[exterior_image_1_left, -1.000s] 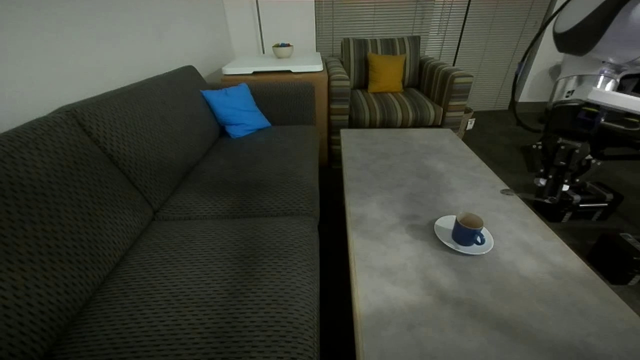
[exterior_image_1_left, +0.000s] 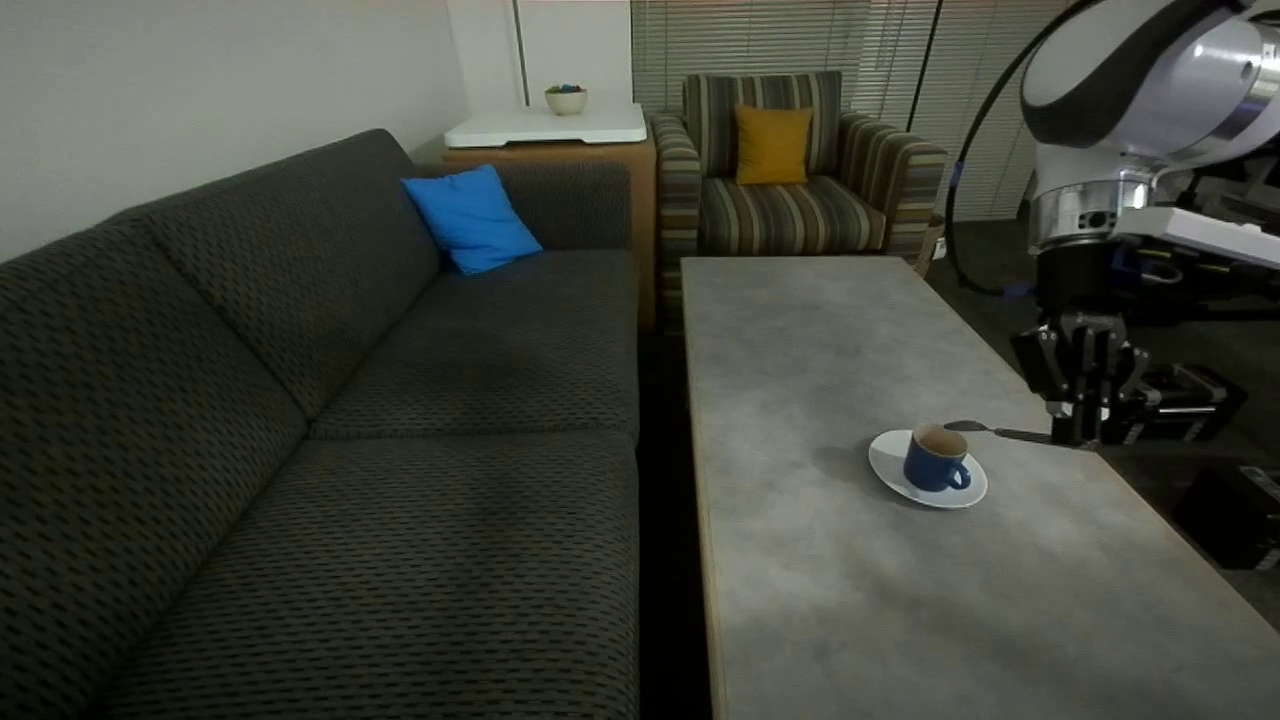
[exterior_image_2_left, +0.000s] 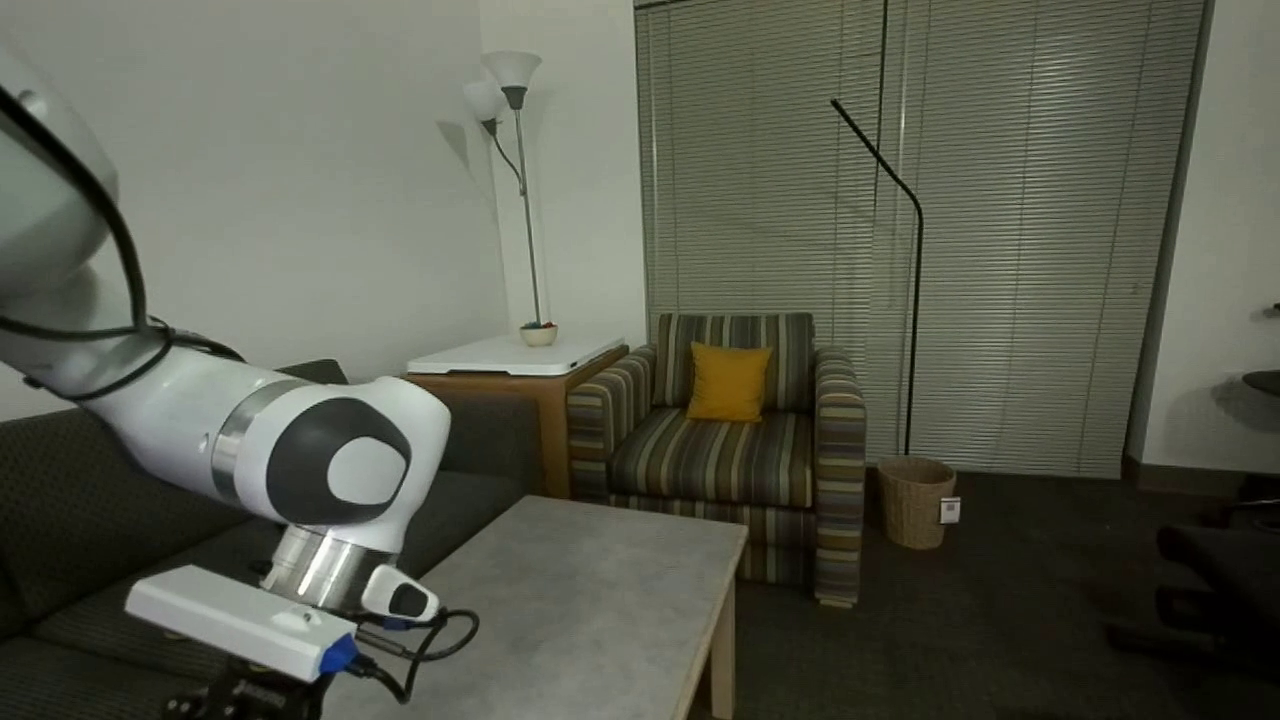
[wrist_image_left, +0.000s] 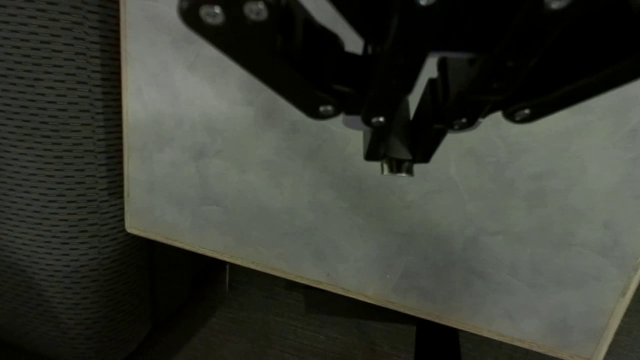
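Observation:
Held out sideways, a dark metal spoon (exterior_image_1_left: 1020, 434) points left in exterior view 1, its bowl by the far right side of a blue cup (exterior_image_1_left: 933, 462). The cup sits upright on a white saucer (exterior_image_1_left: 888, 457); whether the spoon touches it I cannot tell. My gripper (exterior_image_1_left: 1076, 432) is shut on the spoon's handle, right of the saucer. In the wrist view, only a short shiny end of the spoon (wrist_image_left: 397, 167) shows at the fingertips; cup and saucer are out of that view. Exterior view 2 cuts off the gripper's lower part.
The grey table (exterior_image_1_left: 828, 576) is otherwise bare. A dark sofa (exterior_image_1_left: 480, 528) runs along its left side, with a narrow gap between. At the table's far end stands a striped armchair (exterior_image_1_left: 792, 216). Dark equipment (exterior_image_1_left: 1236, 516) lies beyond the right edge.
The gripper has moved left and downward in exterior view 1, carrying the spoon. The spoon's bowl has come closer to the cup. Cup and saucer have not moved.

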